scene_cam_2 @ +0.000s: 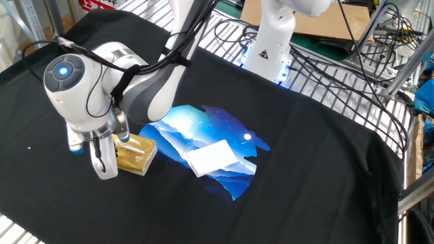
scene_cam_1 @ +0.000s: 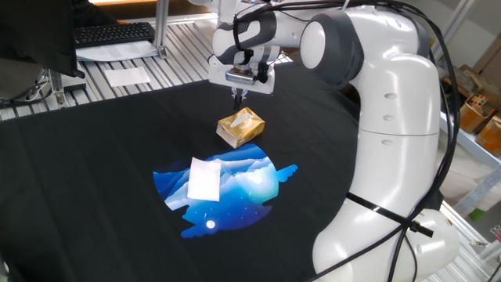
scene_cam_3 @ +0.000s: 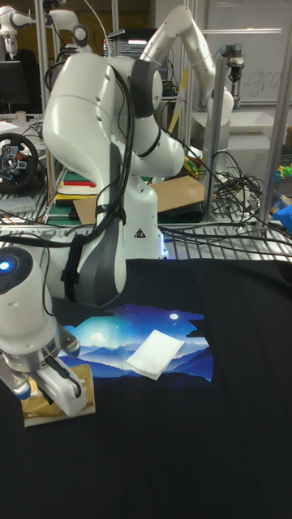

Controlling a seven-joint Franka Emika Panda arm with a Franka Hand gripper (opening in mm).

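Note:
A gold tissue pack [scene_cam_1: 242, 127] with a white tissue showing at its top lies on the black cloth. My gripper [scene_cam_1: 238, 100] points down just behind the pack in exterior view 1. In exterior view 2 the pack [scene_cam_2: 136, 156] is partly covered by the gripper's housing. The fingers are small and dark, and whether they are apart or together does not show clearly. A white folded sheet [scene_cam_1: 204, 179] rests on a blue mountain-and-moon picture [scene_cam_1: 241, 213], in front of the pack. From exterior view 3, the same white sheet [scene_cam_3: 156, 353] lies right of the gripper.
Black cloth [scene_cam_1: 86, 188] covers the table, with free room left of the picture and in front of it. My arm [scene_cam_1: 397, 133] rises along the right side. A keyboard [scene_cam_1: 115, 34] and a paper [scene_cam_1: 127, 77] lie beyond the cloth's far edge.

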